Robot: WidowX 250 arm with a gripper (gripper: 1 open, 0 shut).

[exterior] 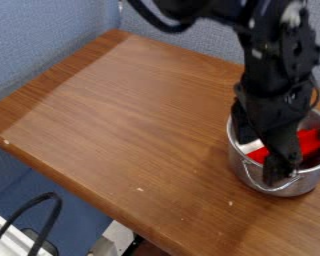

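A metal bucket (pixel 302 181) stands at the right of the wooden table, with a red object (pixel 304 139) and something white inside. My black gripper (pixel 274 158) reaches down into the bucket from above, its lower part over the red object and hiding much of it. I cannot make out clearly what lies between its fingers.
The wooden table (pixel 123 120) is bare on the left and middle. Blue padded walls border the back and left. Cables and white items sit off the table at the lower left.
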